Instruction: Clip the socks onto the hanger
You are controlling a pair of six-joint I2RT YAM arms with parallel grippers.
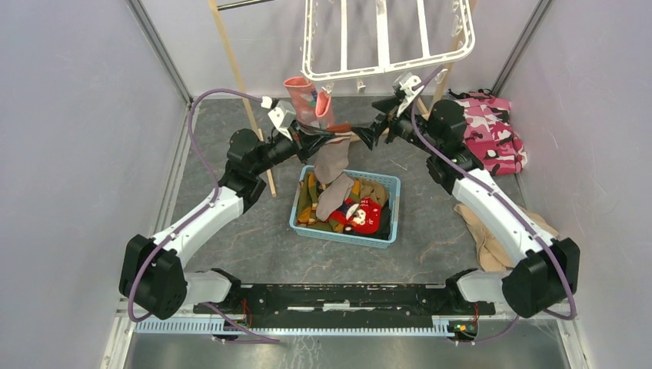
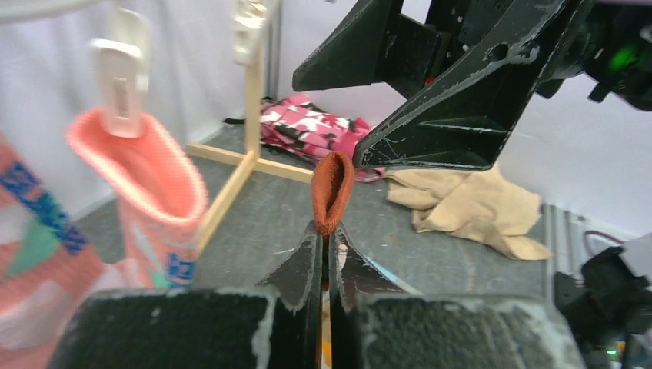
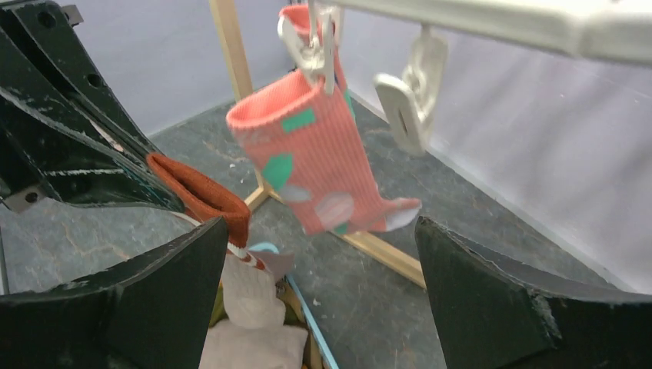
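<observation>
My left gripper (image 1: 329, 134) is shut on the rust-coloured cuff of a grey-brown sock (image 1: 331, 157), whose foot hangs down over the basket. In the left wrist view the folded cuff (image 2: 332, 188) sticks up from between the fingertips. My right gripper (image 1: 367, 132) stands open just right of the cuff, its fingers (image 3: 492, 300) spread with nothing held. The white hanger (image 1: 388, 71) hangs above at the back. A pair of pink socks (image 3: 315, 146) dangles from its clips at the left. An empty white clip (image 3: 411, 100) hangs right of them in the right wrist view.
Below lies a blue basket (image 1: 346, 240) full of several socks. A pink camouflage cloth (image 1: 492, 134) and a beige cloth (image 1: 484, 234) lie at the right. Wooden poles (image 1: 244, 96) stand behind. The floor in front of the basket is clear.
</observation>
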